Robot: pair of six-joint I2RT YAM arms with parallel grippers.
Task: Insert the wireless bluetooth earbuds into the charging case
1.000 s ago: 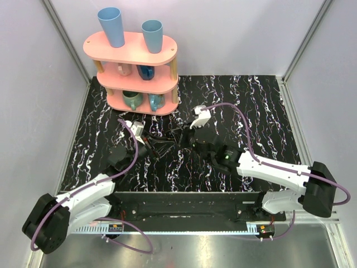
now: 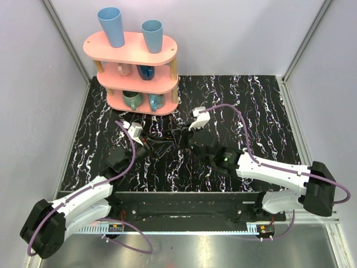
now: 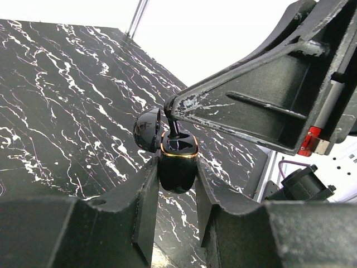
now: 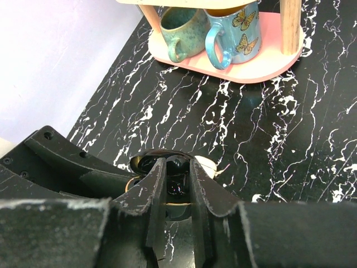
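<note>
The black charging case [image 3: 177, 170] with a gold rim is held upright by my left gripper, shut on its lower body; its lid [image 3: 146, 131] stands open. My right gripper is shut on a small glossy black earbud right over the open case, and in the left wrist view its tip reaches down onto a dark stem at the case's top. Whether the earbud is seated cannot be told. In the top view both grippers [image 2: 167, 139] [image 2: 181, 134] meet above the middle of the counter.
A pink tiered shelf [image 2: 131, 44] with cups and mugs stands at the back left. The dark marble counter [image 2: 245, 106] is clear at the back right and around the grippers, bordered by pale walls.
My left arm has shifted slightly leftward since a second ago. My right gripper stays almost in place over the case.
</note>
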